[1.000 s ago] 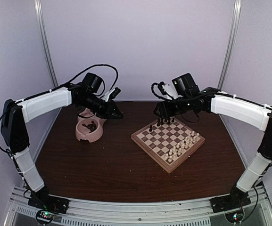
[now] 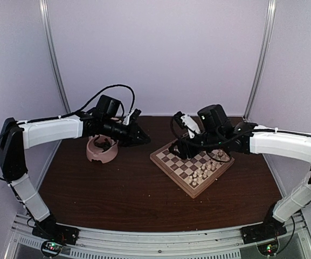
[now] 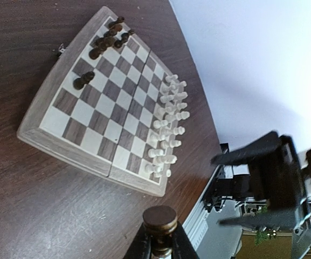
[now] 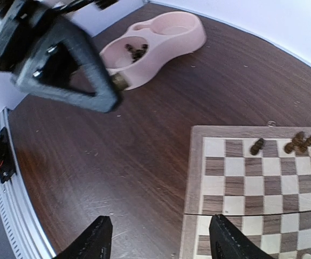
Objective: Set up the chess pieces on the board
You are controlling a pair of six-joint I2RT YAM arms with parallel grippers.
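A dark chess piece stands between the fingertips of my left gripper, base toward the camera; its base also shows at the left gripper's tip in the right wrist view. My right gripper is parted, nothing between its fingers, just off the board's left side in that view. The chessboard (image 2: 171, 174) lies on the table's right half. White pieces (image 3: 168, 121) line one side of it. Several dark pieces (image 3: 106, 40) cluster at the opposite side, and a single dark piece (image 3: 84, 80) stands apart from them.
A pink two-bowl holder (image 4: 155, 62) at the back left has dark pieces (image 4: 137, 52) in one bowl; its other bowl looks empty. Bare table (image 2: 106, 194) stretches across the front left. Pale walls enclose the back and sides.
My left gripper has shifted slightly right and lower in the top view. The right gripper came down over the board, now covering the dark pieces there.
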